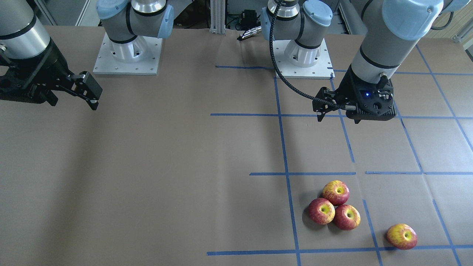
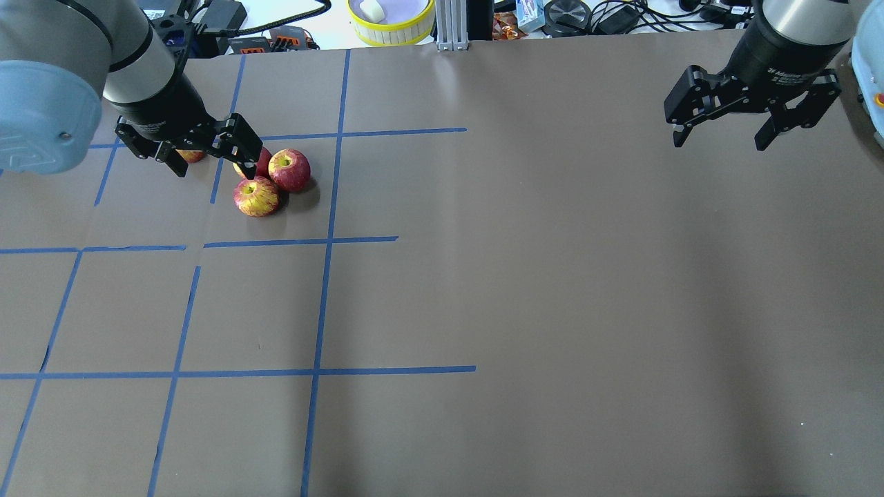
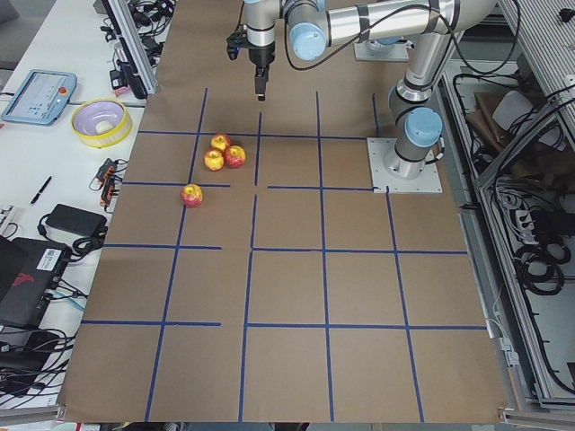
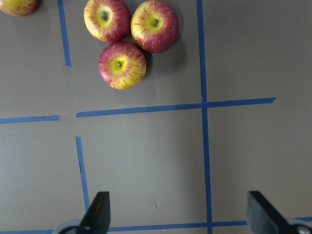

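Observation:
Three red-yellow apples (image 1: 335, 192) sit touching in a cluster on the taped table; a fourth apple (image 1: 402, 235) lies apart from them. The wrist view shows the cluster (image 4: 122, 65) near its top, with the lone apple (image 4: 17, 6) cut off in the corner. My gripper hangs above the table, short of the cluster in that view, its fingers wide open with only bare table between them. In the top view it partly hides the apples beyond it.
A second black gripper (image 2: 746, 116) hangs at the other side of the table. A yellow-rimmed bowl (image 3: 101, 135) stands on the white side table among cables and devices. Much of the brown table (image 2: 563, 290) is clear.

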